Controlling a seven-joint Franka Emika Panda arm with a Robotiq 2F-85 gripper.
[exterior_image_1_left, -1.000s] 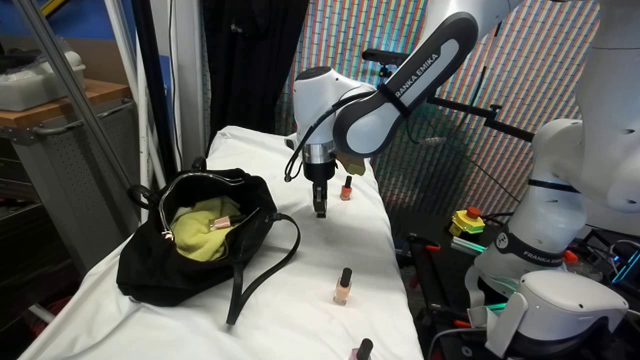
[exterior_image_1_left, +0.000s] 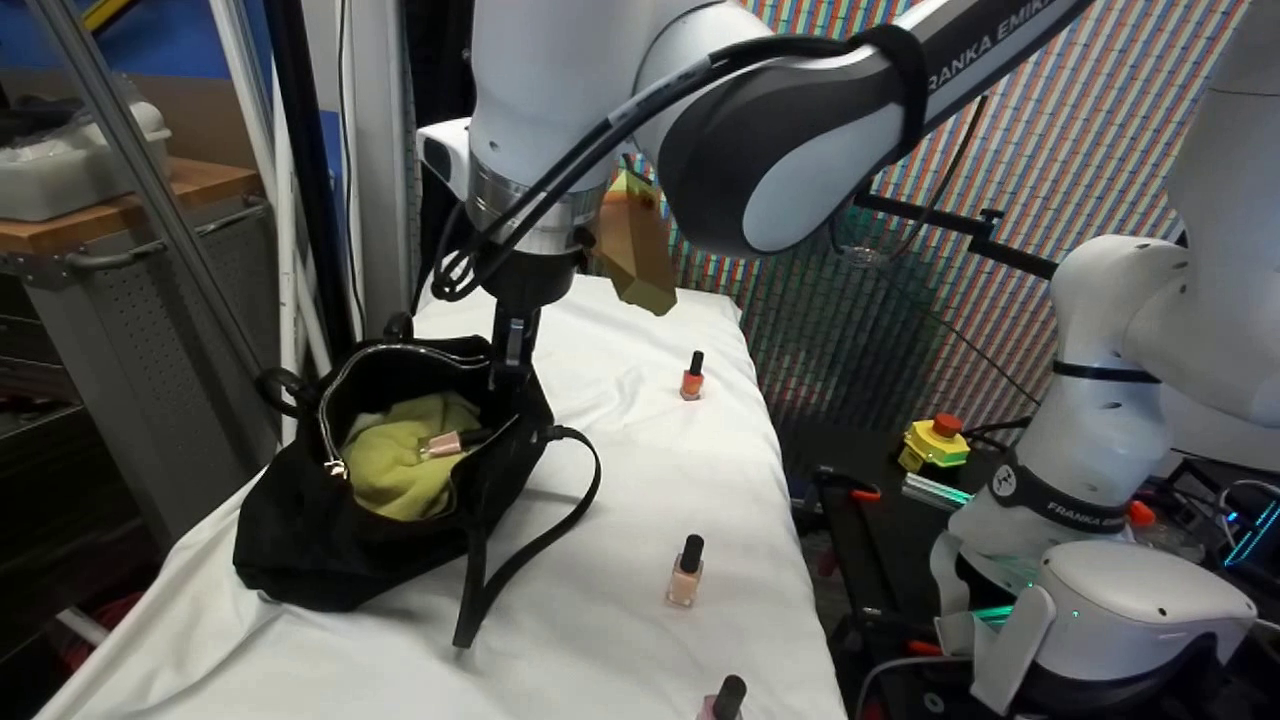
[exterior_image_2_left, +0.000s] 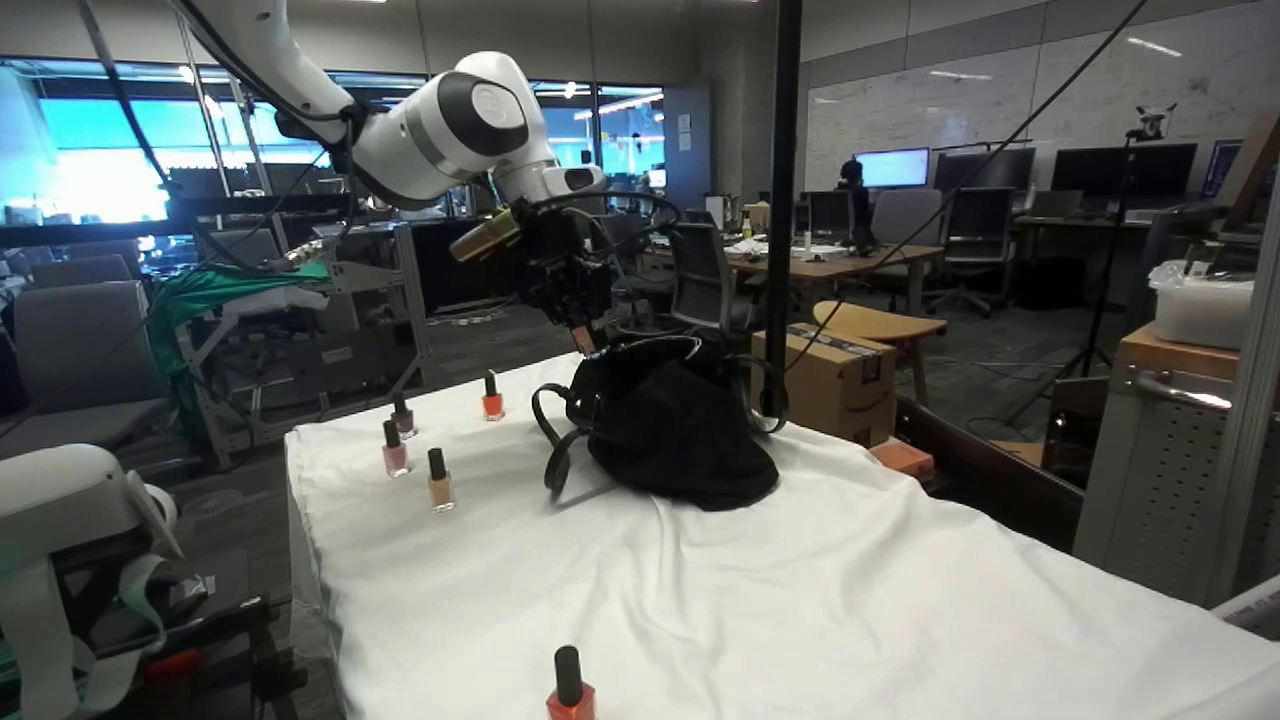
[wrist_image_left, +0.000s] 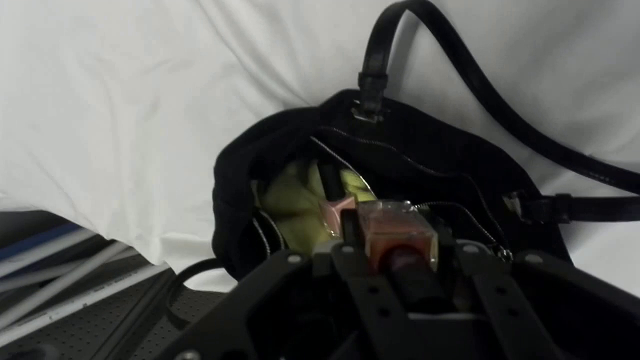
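Note:
My gripper is shut on a coral-red nail polish bottle (wrist_image_left: 399, 231), its dark cap toward the palm. In exterior view 2 the held bottle (exterior_image_2_left: 584, 340) shows at the fingertips, above the bag's rim. A black handbag (exterior_image_1_left: 324, 546) lies unzipped on the white table; in exterior view 1 the gripper (exterior_image_1_left: 511, 370) overlaps its far rim. Within the bag are a lime-green cloth (exterior_image_1_left: 393, 474) and a pink bottle (exterior_image_1_left: 441, 445) with a black cap, resting on that cloth. Whether the held bottle touches the bag is not clear.
Standing on the cloth-covered table (exterior_image_2_left: 840, 600) are an orange-red bottle (exterior_image_1_left: 692, 383), a peach bottle (exterior_image_1_left: 684, 582) and several others, one red bottle (exterior_image_2_left: 570, 702) near the camera. The bag's strap (exterior_image_1_left: 546, 546) loops onto the table.
The arm has moved left in exterior view 1, from above the table beside the orange-red bottle to the bag's far rim. Bag and standing bottles look unmoved.

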